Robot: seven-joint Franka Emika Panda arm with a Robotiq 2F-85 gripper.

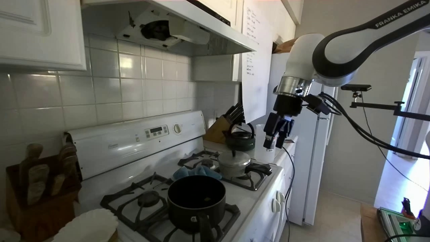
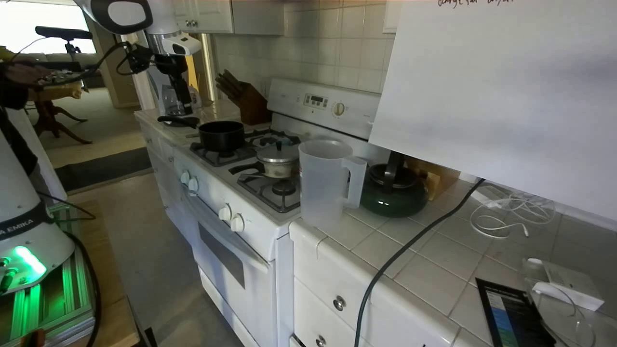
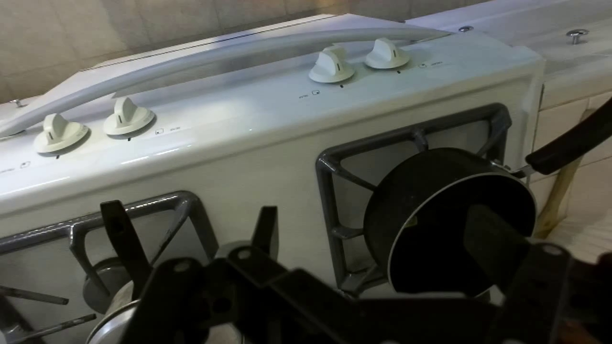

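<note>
My gripper [image 1: 276, 143] hangs in the air on the room side of the stove, its fingers spread with nothing between them. In the wrist view, one finger [image 3: 266, 232] is over the bare stovetop and the other finger [image 3: 487, 241] overlaps the black pot [image 3: 421, 186]. That uncovered pot stands on a front burner, with a small pale spot inside. On another burner sits a lidded silver pot [image 1: 234, 164] with a dark handle [image 3: 121, 238]. A crumpled blue cloth [image 1: 196, 172] lies between the pots.
Beyond the stove, a clear pitcher [image 2: 321, 191] and green kettle [image 2: 393, 196] stand on the tiled counter [image 2: 399, 246]. A range hood [image 1: 217, 30] overhangs the stove. A cable [image 2: 399, 254] crosses the counter edge. A hanging paper sheet [image 2: 497, 86] blocks part of one exterior view.
</note>
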